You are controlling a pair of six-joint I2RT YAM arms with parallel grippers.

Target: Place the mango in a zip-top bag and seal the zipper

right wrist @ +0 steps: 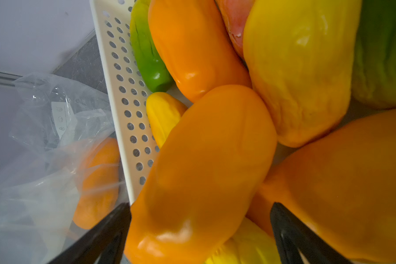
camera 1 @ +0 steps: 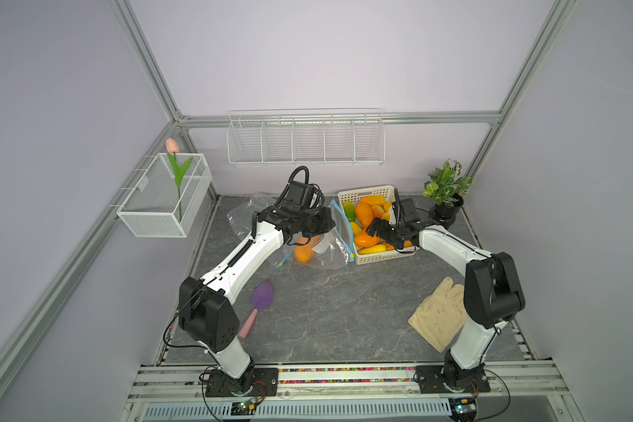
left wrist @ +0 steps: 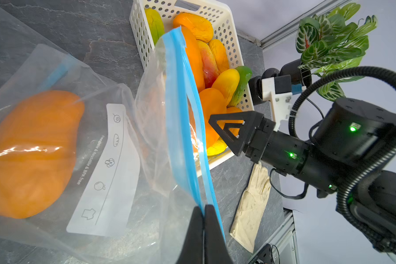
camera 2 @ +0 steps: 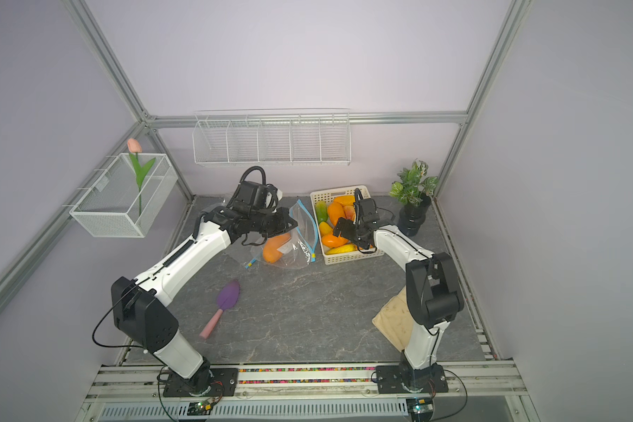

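A clear zip bag (left wrist: 13,48) with a blue zipper (left wrist: 180,118) and a white printed label holds an orange mango (left wrist: 35,149). My left gripper is shut on the blue-edged lip of the bag, and the two blue strips stand apart there. The bag's mouth faces right, towards the basket. My right gripper is open over a perforated white basket (right wrist: 118,96), one of the loose orange mangoes (right wrist: 206,171) lying between its spread fingers. Whether the pads touch that mango cannot be told.
Several yellow, orange and green fruits fill the basket around my right gripper. Behind it on the right stands a potted plant (camera 1: 448,188). A beige glove (camera 1: 439,313) lies front right, a purple trowel (camera 1: 261,295) front left. The front middle is clear.
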